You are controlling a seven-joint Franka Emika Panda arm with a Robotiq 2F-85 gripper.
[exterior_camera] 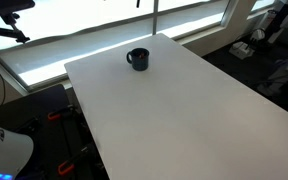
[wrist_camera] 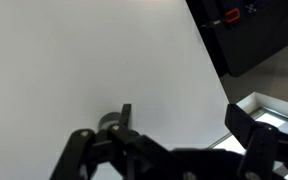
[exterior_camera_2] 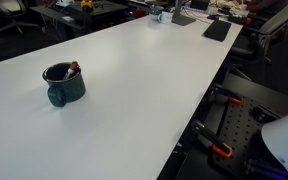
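A dark teal mug (exterior_camera: 138, 60) stands upright near the far end of the white table (exterior_camera: 174, 110). In exterior view 2 the same mug (exterior_camera_2: 64, 86) has its handle toward the camera, and a small red-and-white item (exterior_camera_2: 73, 69) sticks out of its top. My gripper is open, its two dark fingers wide apart with only bare tabletop showing between them. From above, the rim of what looks like the mug (wrist_camera: 109, 119) shows beside the left finger, which hides much of it. The gripper appears well above the table.
Small items, including a light cup (exterior_camera_2: 166, 17), sit at the table's other end near a dark flat object (exterior_camera_2: 216, 30). A dark stand with red-orange clamps (exterior_camera_2: 221, 150) borders one side. Most of the tabletop is clear.
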